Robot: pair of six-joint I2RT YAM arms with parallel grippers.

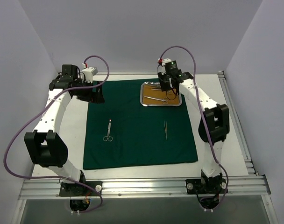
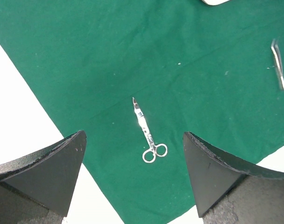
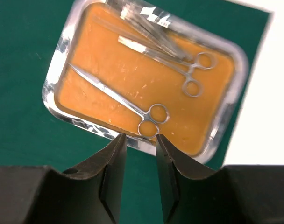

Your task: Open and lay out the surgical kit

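A silver tray (image 1: 142, 93) with orange lining holds several scissor-like instruments and thin tools, including scissors (image 3: 149, 116) nearest my right gripper, whose fingers are apart and empty above the tray's near rim. A scissor-like instrument (image 2: 146, 130) lies alone on the left of the green cloth. Tweezers (image 1: 165, 130) lie on the right of the cloth. My left gripper is open over the upper left of the cloth, nothing between its fingers.
The cloth's middle and lower area (image 1: 137, 149) are mostly clear. White table (image 1: 216, 88) borders the cloth. Purple cables arch over both arms.
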